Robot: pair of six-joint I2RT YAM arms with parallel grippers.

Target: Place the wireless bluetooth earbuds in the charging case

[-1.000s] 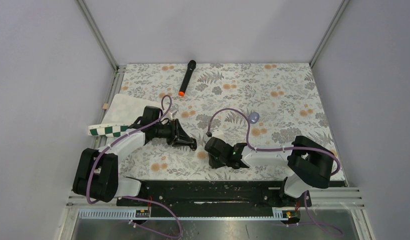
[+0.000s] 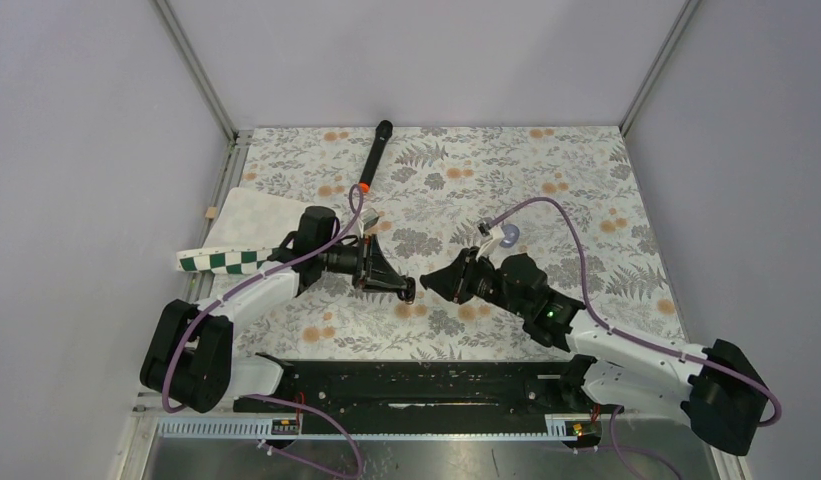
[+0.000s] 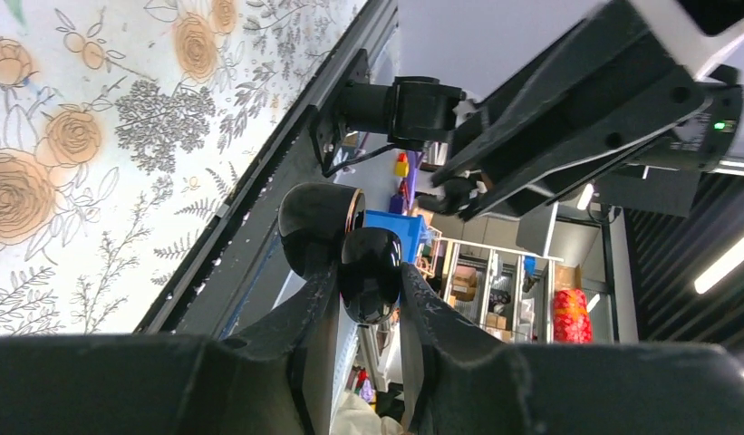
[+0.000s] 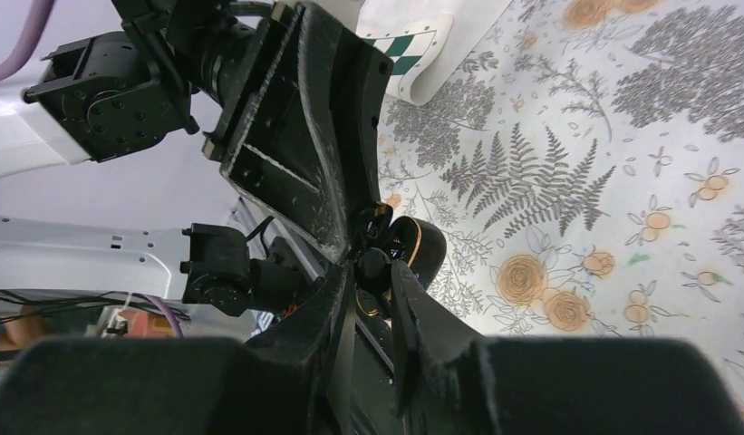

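Note:
My left gripper (image 2: 396, 285) is shut on the glossy black charging case (image 3: 371, 272), which stands with its gold-rimmed lid (image 3: 314, 227) raised. Facing it from the right, a short gap away in the top view, my right gripper (image 2: 433, 283) is shut on a small glossy black earbud (image 4: 373, 268). In the right wrist view the case shows behind that earbud. Whether an earbud sits inside the case I cannot tell.
A microphone (image 2: 376, 155) lies at the back. A white mat with a green checked strip (image 2: 226, 261) is at the left, and a pale purple object (image 2: 509, 234) at the right. The front table edge lies below the grippers.
Both grippers have moved: the left with the case a little to the right, the right arm swung round from the front to face the case from the right.

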